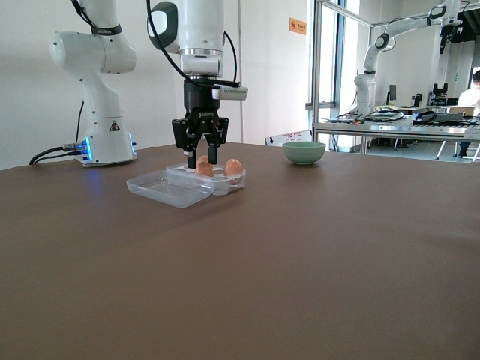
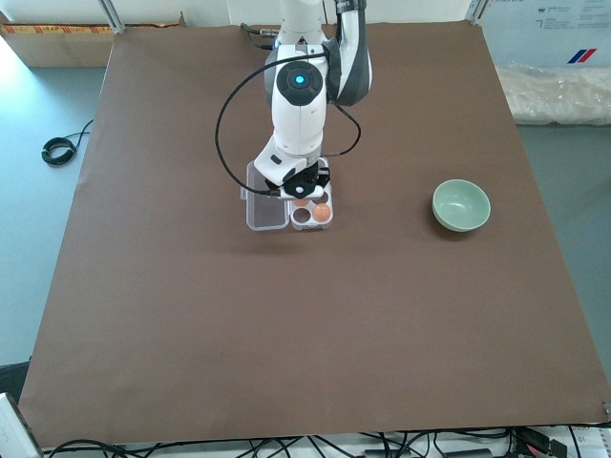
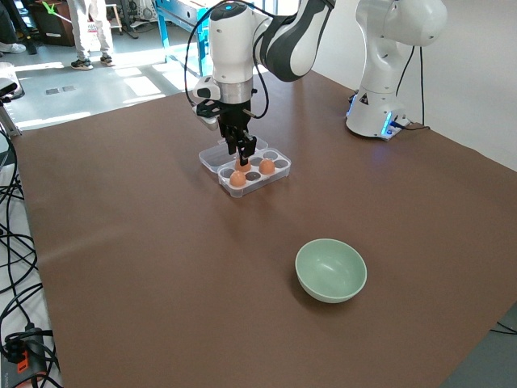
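My black gripper [image 1: 202,161] hangs low over a clear plastic egg carton [image 3: 260,179] with its lid [image 1: 161,191] folded open. Several eggs sit in it, among them one [image 3: 237,179] at the near end and another [image 1: 232,167] at the right. In the top view the two fingers stand somewhat apart around the eggs' height; whether one grips an egg is unclear. In the left view the arm hides most of the gripper. A mint-green bowl [image 2: 461,205] stands empty to the right of the carton.
The brown table [image 2: 305,324] is mostly clear around carton and bowl. A second white arm [image 1: 105,120] stands at the side in the top view. Cables run along one table edge.
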